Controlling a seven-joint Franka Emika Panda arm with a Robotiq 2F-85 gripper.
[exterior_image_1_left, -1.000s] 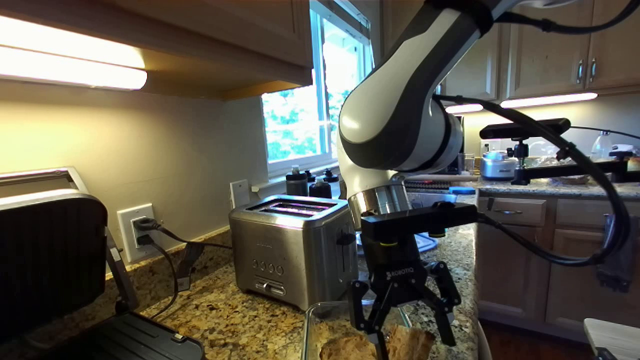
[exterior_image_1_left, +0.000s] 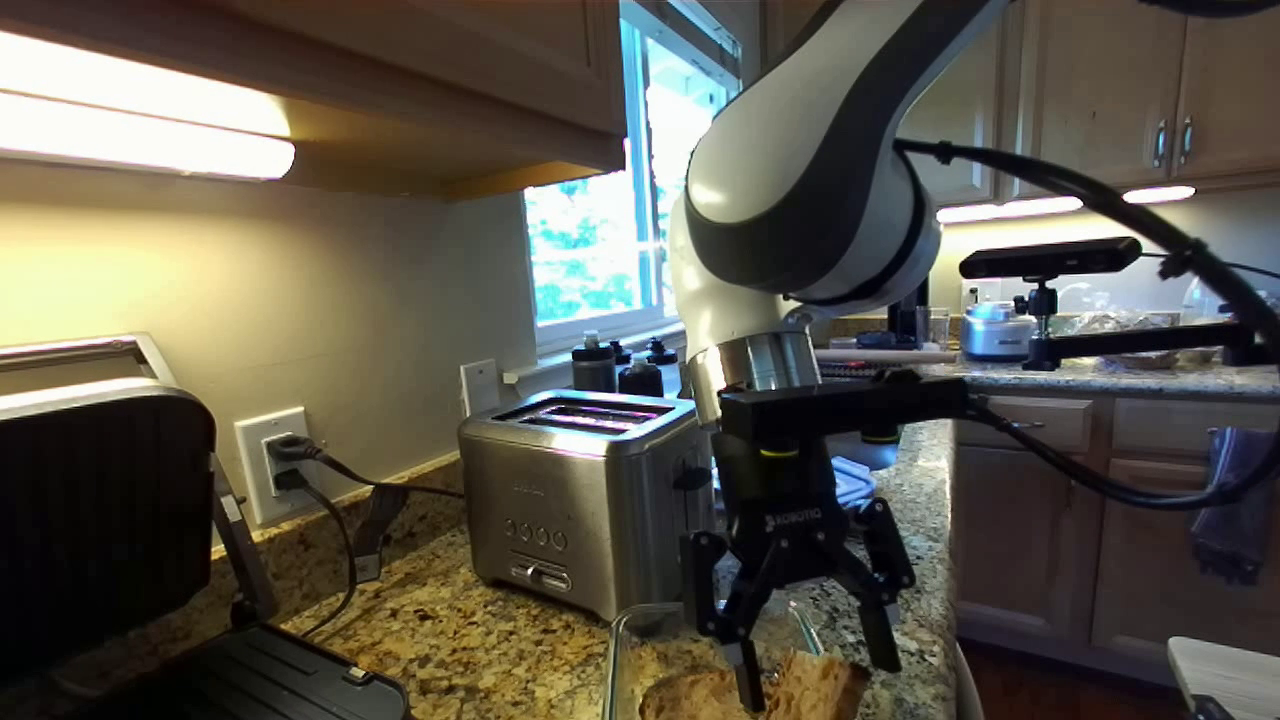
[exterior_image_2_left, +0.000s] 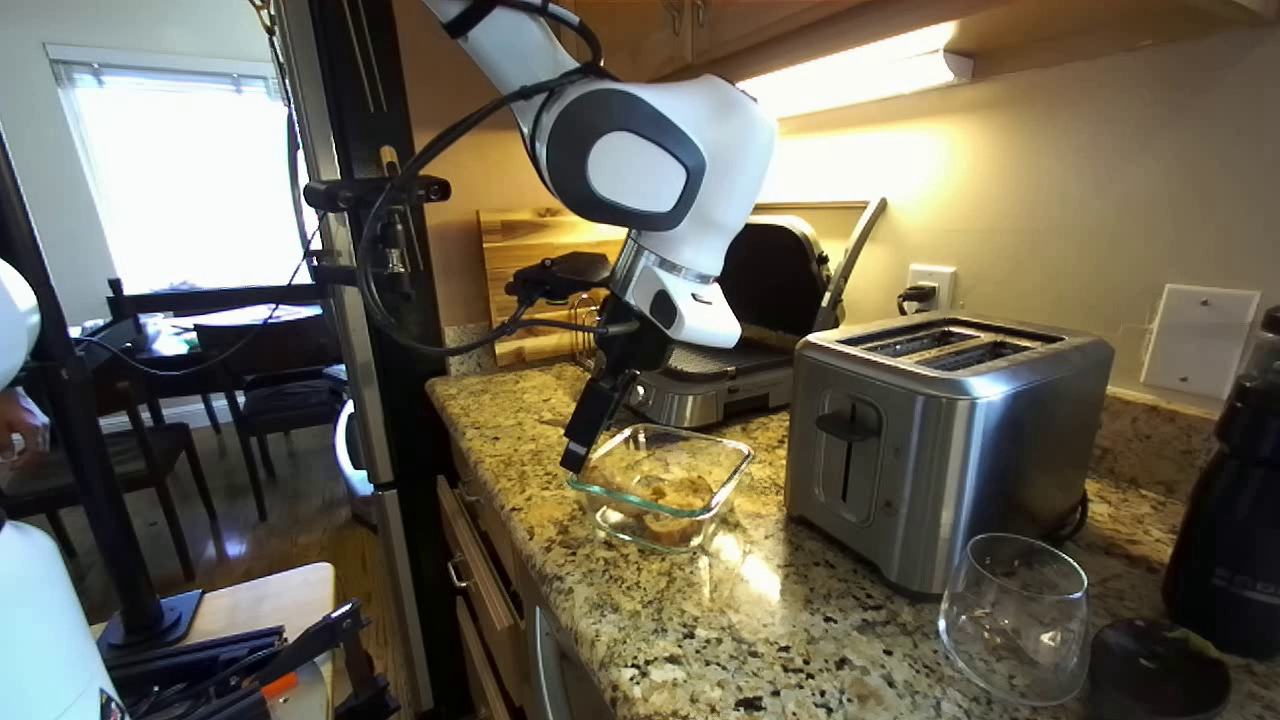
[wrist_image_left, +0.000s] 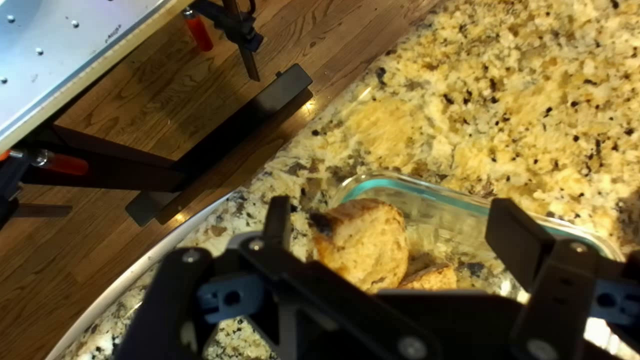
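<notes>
Pieces of browned bread (wrist_image_left: 366, 246) rest in a clear glass dish (wrist_image_left: 414, 185) on the granite counter; one leans up at the dish's side near the counter edge, and another (wrist_image_left: 433, 278) lies lower. My gripper (exterior_image_1_left: 822, 684) is over the dish, its fingers wide apart. In the wrist view the fingers (wrist_image_left: 519, 240) stand on either side of the upright bread, with nothing held. From the other side, the gripper (exterior_image_2_left: 576, 462) appears tilted above the dish's rim. The gripper's body hides the near part of the dish in the wrist view.
A steel toaster (exterior_image_1_left: 576, 504) stands close beside the dish, with an open contact grill (exterior_image_2_left: 720, 384) behind in exterior view 2. A stemless glass (exterior_image_2_left: 1014, 630) and dark bottle (exterior_image_2_left: 1236, 516) are past the toaster. The counter's edge runs close to the dish.
The gripper has risen slightly and shifted a little left in exterior view 1, its tilt changing somewhat. The fingers were apart before too, and the bread and dish look unmoved.
</notes>
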